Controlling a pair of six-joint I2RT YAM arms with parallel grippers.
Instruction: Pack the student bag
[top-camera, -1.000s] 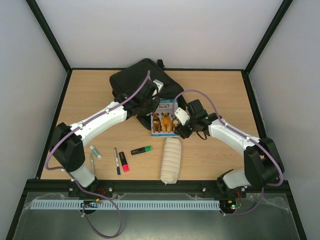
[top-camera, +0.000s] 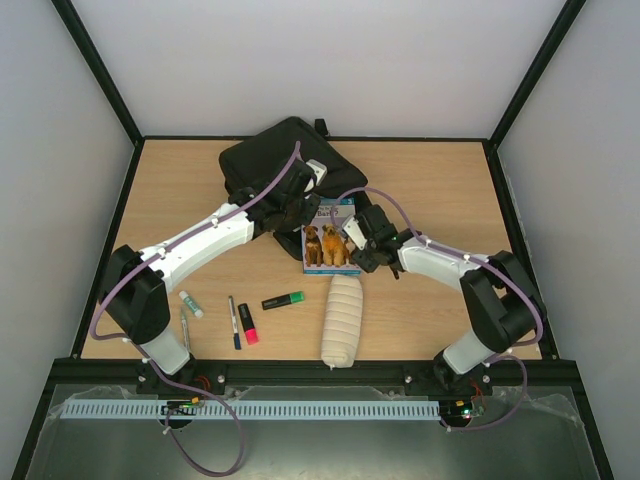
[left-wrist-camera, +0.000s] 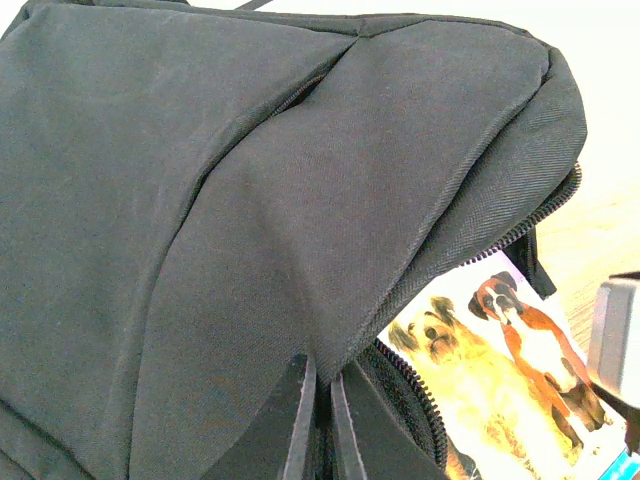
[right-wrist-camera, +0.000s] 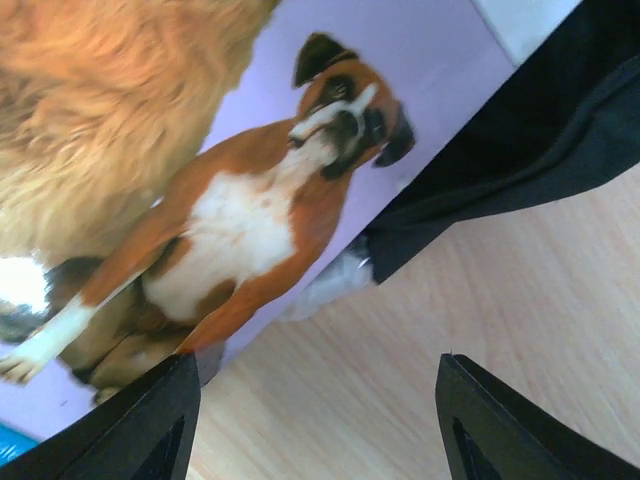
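The black bag (top-camera: 290, 150) lies at the back of the table, its opening facing front. My left gripper is shut on the edge of the bag's fabric, with the zipped flap rising above its fingertips. The book with dogs on its cover (top-camera: 328, 245) lies partly in the bag's mouth, its front part outside. In the right wrist view my right gripper is open beside the book's right edge. One finger (right-wrist-camera: 165, 410) overlaps the book's corner in that view, while the other (right-wrist-camera: 480, 400) is over bare table. Contact with the book cannot be told.
A beige pencil case (top-camera: 342, 320) lies in front of the book. To its left are a green-capped marker (top-camera: 283, 300), a pink-capped marker (top-camera: 248, 323), a pen (top-camera: 234, 322) and a glue stick (top-camera: 191, 304). The table's right side behind the right arm is clear.
My right gripper has shifted slightly left and turned beside the book, its arm drawing inward. The left arm, bag and book look unmoved.
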